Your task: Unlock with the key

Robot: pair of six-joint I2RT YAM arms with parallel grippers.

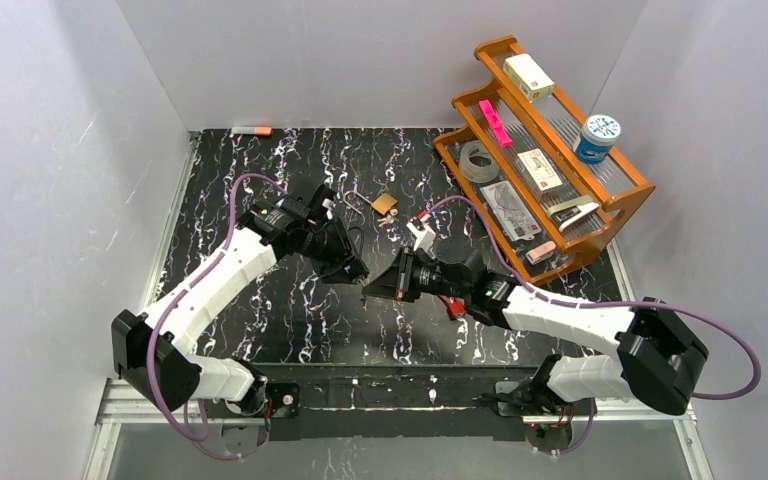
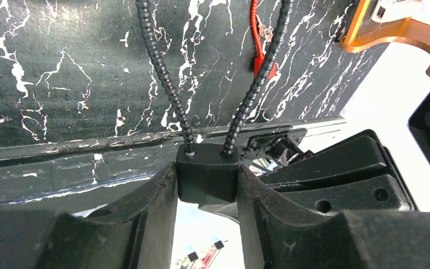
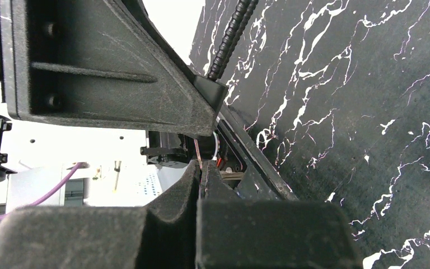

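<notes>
A black padlock body with a long black ribbed cable shackle is gripped between the fingertips of my left gripper. In the top view, my right gripper faces it from the right, very close. In the right wrist view its fingers meet almost fully, and a thin reddish sliver, seemingly the key edge-on, runs from their tips toward the lock's underside. The keyhole and the key's tip are hidden by the left finger, so I cannot tell whether the key is inside.
A red cable lock lies on the dark marbled table near the right arm. Behind the grippers lie a brass padlock and loose keys. A wooden shelf stands at the back right. The table's left front is clear.
</notes>
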